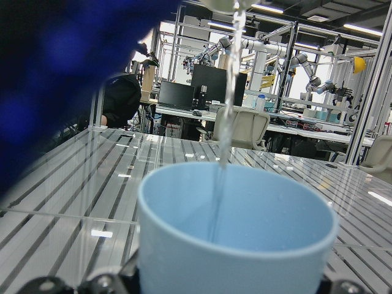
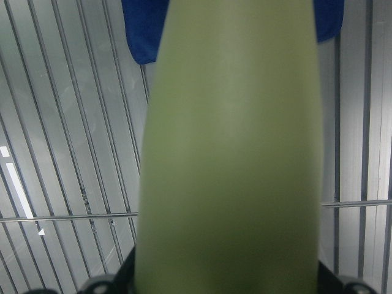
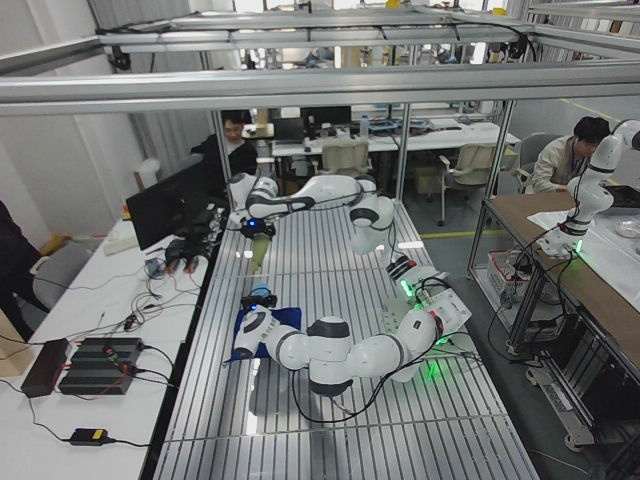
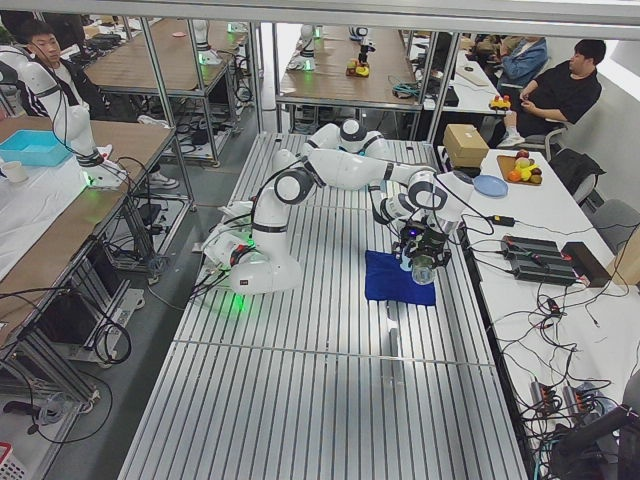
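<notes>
A pale blue cup [image 1: 239, 263] fills the low middle of the left wrist view, held in my left gripper [image 3: 258, 298] above a dark blue cloth [image 4: 398, 288]. A pale green bottle-like object [image 2: 226, 153] hangs from my right gripper [image 3: 256, 226], which is shut on it, higher and farther back in the camera left view. A clear stream [image 1: 231, 79] falls from above into the cup. The right gripper's fingers are mostly hidden behind the green object in its wrist view.
The slatted metal table [image 4: 280, 400] is clear around the cloth. A white side desk [image 3: 120, 420] with power boxes, cables and a monitor runs along one side. Aluminium posts and an overhead frame surround the table.
</notes>
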